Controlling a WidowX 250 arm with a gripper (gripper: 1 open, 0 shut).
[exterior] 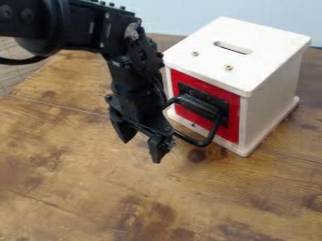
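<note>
A white wooden box (pixel 268 94) with a slot on top stands at the right, with a red front panel (pixel 189 76) carrying a black fitting and a black loop handle (pixel 204 138). My black gripper (pixel 141 141) hangs above the wooden table just left of the handle, fingers pointing down and apart, with nothing visible between them. Whether it touches the handle is unclear.
The wooden table (pixel 75 188) is bare in the front and at the left. A pale wall stands behind the box, and my arm spans the upper left.
</note>
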